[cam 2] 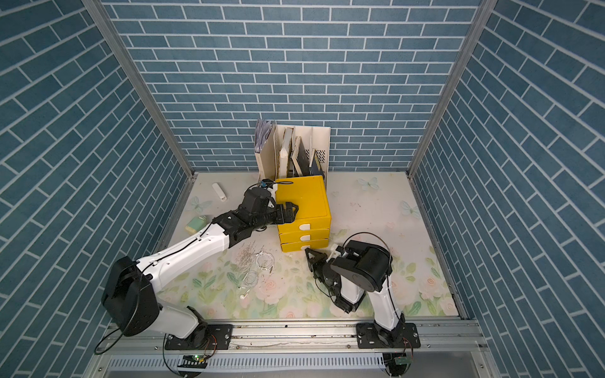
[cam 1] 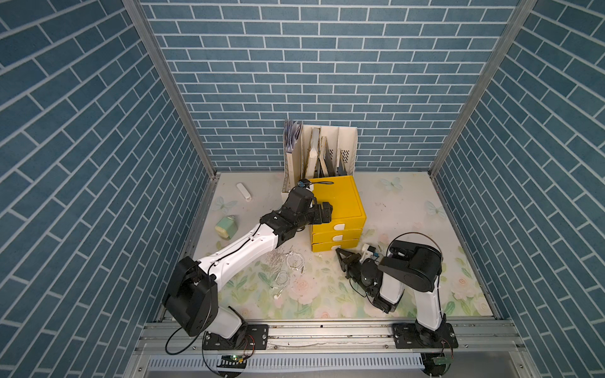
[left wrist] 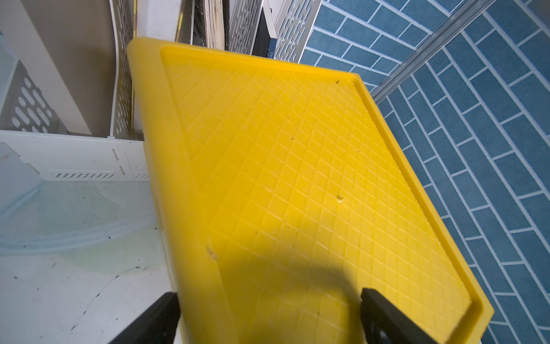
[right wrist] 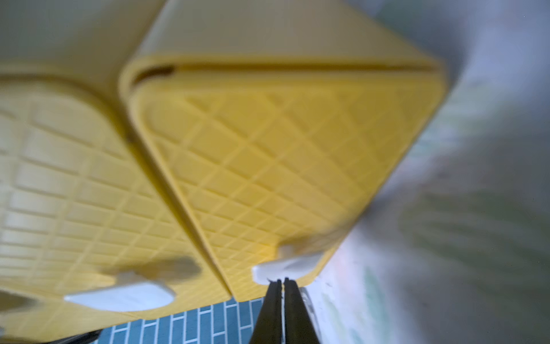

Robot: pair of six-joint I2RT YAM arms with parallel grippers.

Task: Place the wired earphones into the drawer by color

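Observation:
The yellow cabinet (cam 1: 340, 195) has three drawers with white handles, all closed. In the right wrist view the bottom drawer's handle (right wrist: 289, 267) lies just beyond my right gripper, outside its fingers. That gripper is shut with nothing between the fingers. My left gripper (cam 1: 325, 213) is at the cabinet's top; in the left wrist view its dark fingers (left wrist: 389, 318) stand wide apart over the yellow lid and its left edge. White wired earphones (cam 1: 295, 260) lie coiled on the table in front of the cabinet, with another pale coil (cam 1: 281, 277) and thin brownish wires (cam 2: 247, 254) beside them.
Behind the cabinet stands a white file holder (cam 1: 347, 140) with books and folders. A green-and-cream block (cam 1: 226, 226) and a white stick (cam 1: 244, 191) sit at the left. Table space right of the cabinet is clear.

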